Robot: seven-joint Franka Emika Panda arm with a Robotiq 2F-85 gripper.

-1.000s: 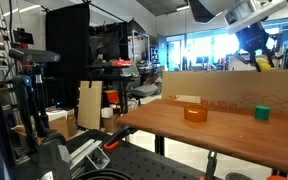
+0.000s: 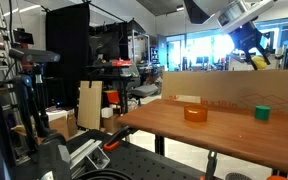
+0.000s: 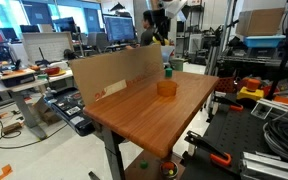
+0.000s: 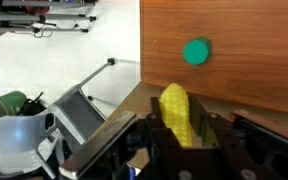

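A long, rounded yellow object [image 4: 175, 112] is held between the fingers of my gripper, which is shut on it. In exterior view 1 the yellow object [image 2: 259, 62] hangs high over the table's right back side, well clear of the surface. The green cup-like object [image 4: 196, 51] stands on the wooden table, lower than my gripper and ahead of the yellow object in the wrist view. An orange bowl [image 2: 195, 113] sits on the table to the left of the green object [image 2: 262, 112]; the wrist view does not include the bowl.
A cardboard panel [image 2: 209, 90] stands upright along the table's back edge. The brown table [image 3: 149, 118] is otherwise mostly bare, with open room around the bowl. Beyond the table edge, the wrist view shows white floor and a grey chair-like item.
The yellow object has shifted slightly left in exterior view 1 since about a second ago, still high and held. The bowl and the green object have stayed put.
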